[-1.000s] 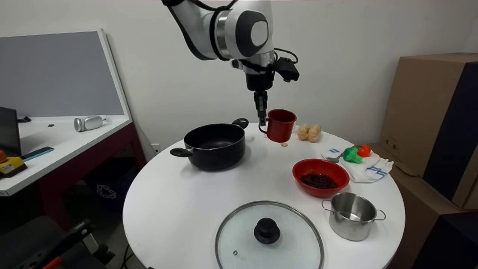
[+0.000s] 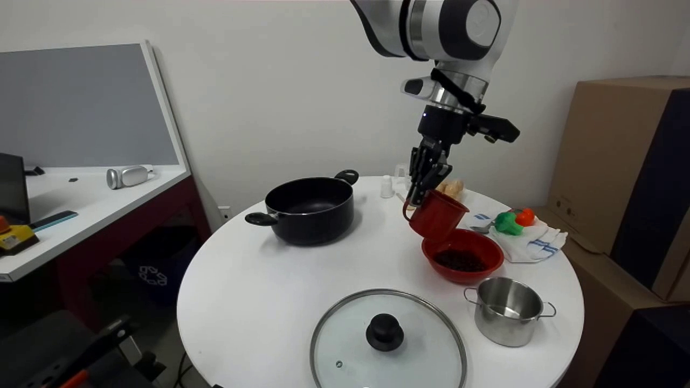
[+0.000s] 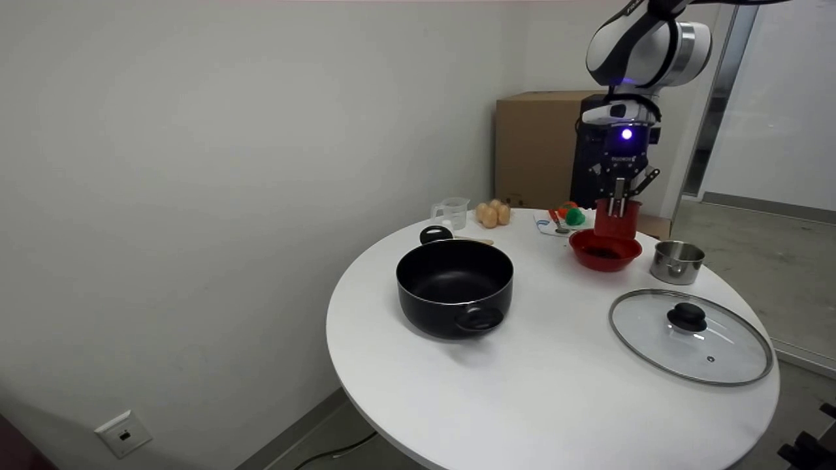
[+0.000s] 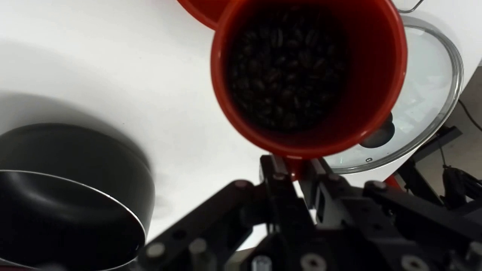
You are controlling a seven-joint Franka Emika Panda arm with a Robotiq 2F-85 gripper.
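My gripper is shut on the handle of a red mug (image 2: 437,215), the handle showing between its fingers in the wrist view. Dark beans (image 4: 289,72) lie inside the mug. In exterior view 1 the mug tilts a little, held over the back left side of a red bowl (image 2: 495,258). That bowl stands on the table with dark beans in it too. Whether mug and bowl touch cannot be told from these views.
A black pot (image 2: 313,220) stands left of the bowl. A steel pot (image 2: 509,317) and a glass lid (image 2: 420,336) are in front. Behind are a white cloth (image 2: 527,249) with toy vegetables and several eggs (image 3: 492,214). The table (image 2: 259,310) is clear at front left.
My gripper has carried the mug to the right and down, from above the table near the eggs to over the bowl. The mug has gone from upright to tilted.
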